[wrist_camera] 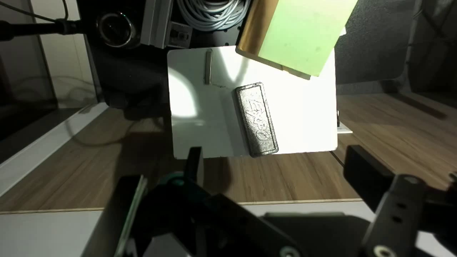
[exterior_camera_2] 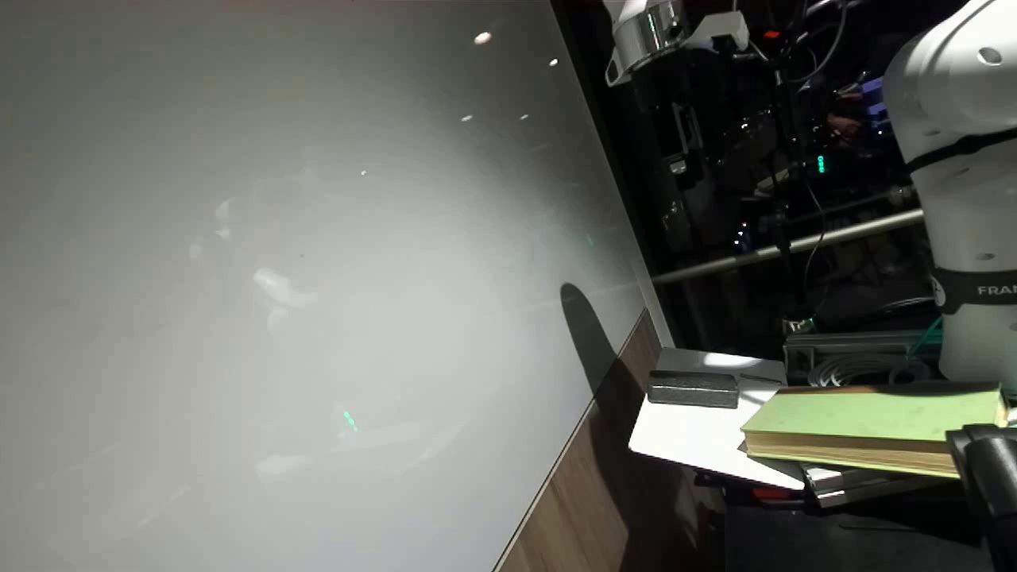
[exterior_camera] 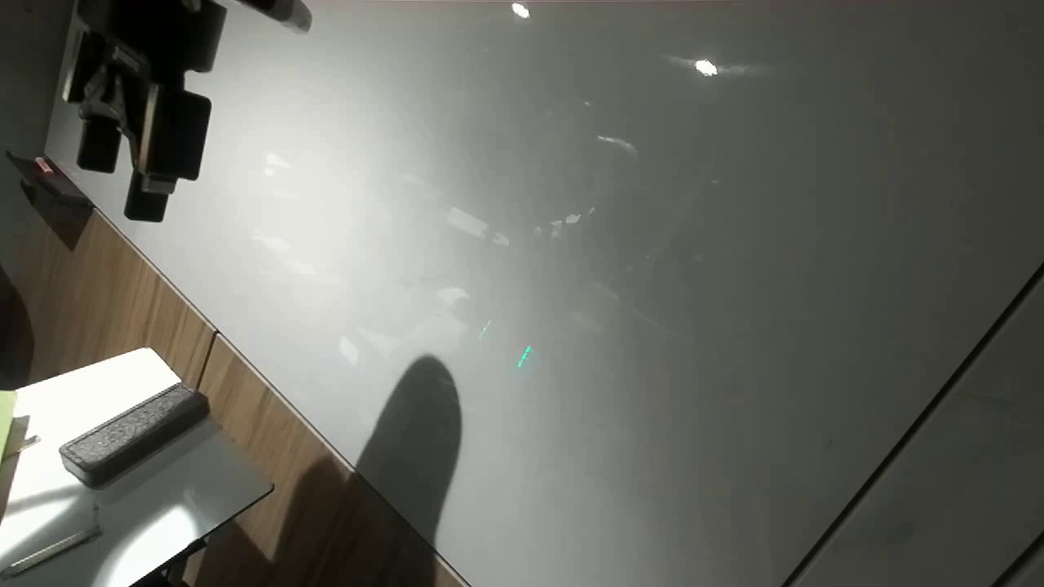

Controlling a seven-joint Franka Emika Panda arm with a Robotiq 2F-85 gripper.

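Observation:
A dark grey board eraser [wrist_camera: 257, 119] lies flat on a small white tabletop [wrist_camera: 300, 124], clear of my gripper. The same eraser [exterior_camera: 135, 430] shows at the lower left of the first exterior view, and the second exterior view has the eraser [exterior_camera_2: 694, 389] on its right side. My gripper is open, its dark fingers spread wide with nothing held between them. High at the upper left of the first exterior view, the gripper [exterior_camera: 127, 186] hangs well above the tabletop. A large whiteboard [exterior_camera: 685, 293] looks blank apart from glare and small green reflections.
A thick green book [exterior_camera_2: 872, 419] overlaps one corner of the tabletop. A thin metallic stick [wrist_camera: 208, 66] lies near the tabletop's edge. Coiled grey cable [wrist_camera: 214, 15] sits beyond it. Wood panelling [exterior_camera: 264, 411] runs below the whiteboard; space before the board is free.

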